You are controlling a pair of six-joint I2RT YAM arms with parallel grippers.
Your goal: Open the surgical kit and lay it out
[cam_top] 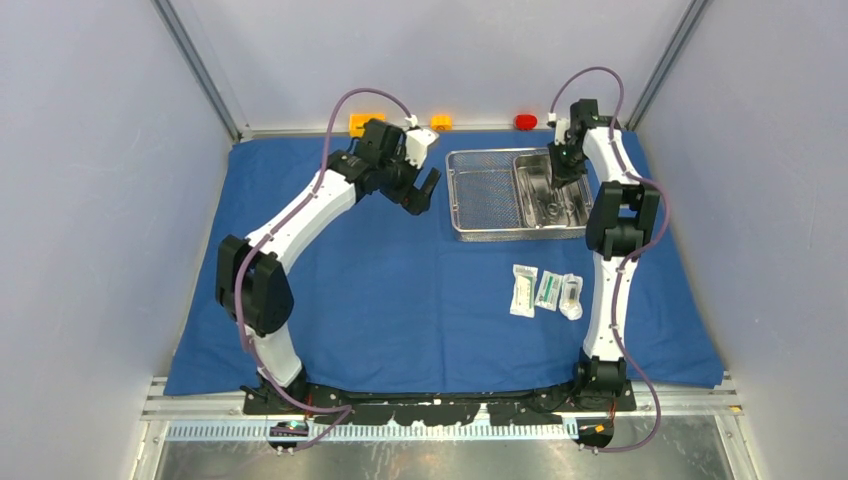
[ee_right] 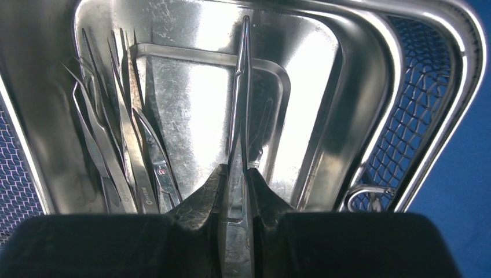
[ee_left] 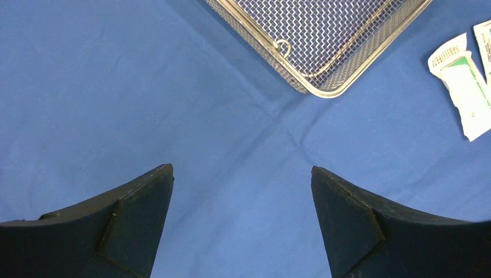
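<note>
A mesh basket (cam_top: 485,235) holds a steel tray (ee_right: 185,81) with several tweezers (ee_right: 133,156) along one side and a long slim steel instrument (ee_right: 240,87) in the middle. My right gripper is down over that instrument, its fingertips close together on either side of it; whether they grip it is unclear. My left gripper (cam_top: 420,194) stands open left of the basket, over bare blue cloth, with nothing between its fingers. Three packets, among them a white and green one (cam_top: 523,290), lie on the cloth in front of the basket.
Yellow blocks (cam_top: 367,123) and a red object (cam_top: 525,121) sit along the back edge. Side walls bound the table. The cloth's left and front middle are clear.
</note>
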